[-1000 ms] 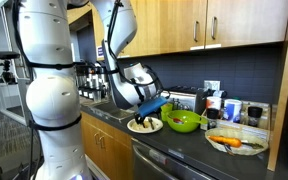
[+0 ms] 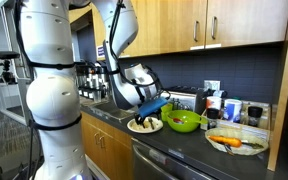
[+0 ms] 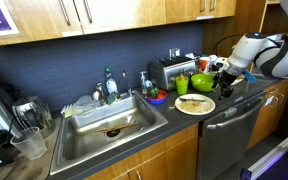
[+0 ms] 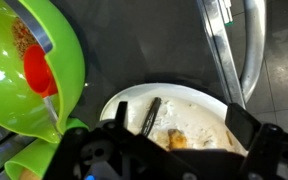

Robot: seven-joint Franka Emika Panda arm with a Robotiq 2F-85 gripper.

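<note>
Over the white plate in the wrist view, my gripper stands open, its two dark fingers wide apart and nothing held between them. A slim dark stick-like item and a small yellow-orange piece lie on the plate, between the fingers in that view. Left of it sits a green bowl with a red item inside. From the front, the plate is close below the arm's end; the exact height of the fingertips above it cannot be told.
A basket with an orange carrot-like item lies to the right. Several jars and a toaster line the wall. The sink is off to the left. A dishwasher handle runs along the counter's front edge.
</note>
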